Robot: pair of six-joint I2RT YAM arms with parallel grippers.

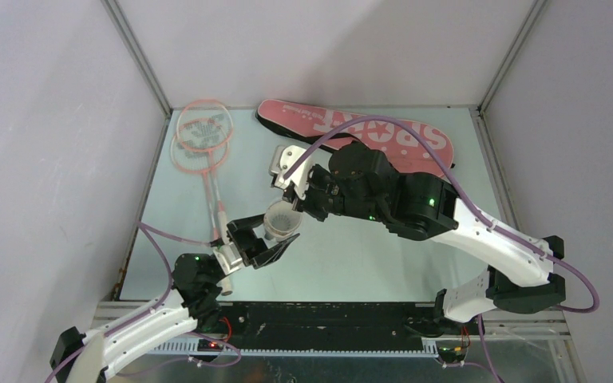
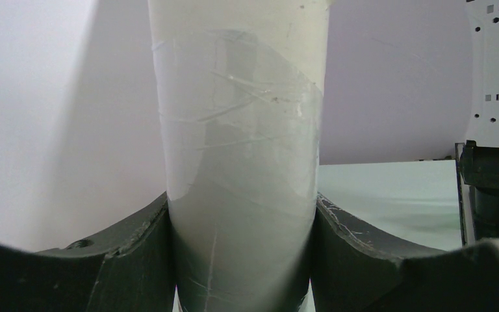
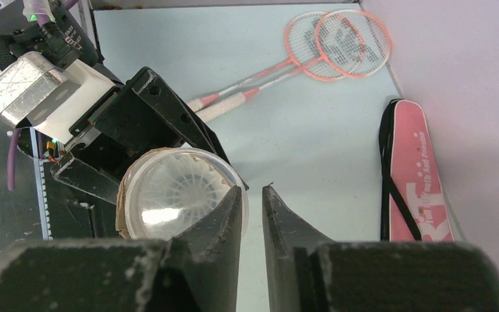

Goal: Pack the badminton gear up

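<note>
My left gripper is shut around the white shuttlecock tube, which stands upright with its end facing up. In the right wrist view the tube's clear plastic lid is just below my right gripper, whose fingertips are slightly apart over the lid's right edge; whether they touch it I cannot tell. Two pink rackets lie overlapping at the left of the white table. A pink racket bag with a black strap lies along the back, partly hidden by the right arm.
Walls enclose the table at the back and sides. The front middle and right of the tabletop are clear. The dark front edge of the station lies beneath the arms.
</note>
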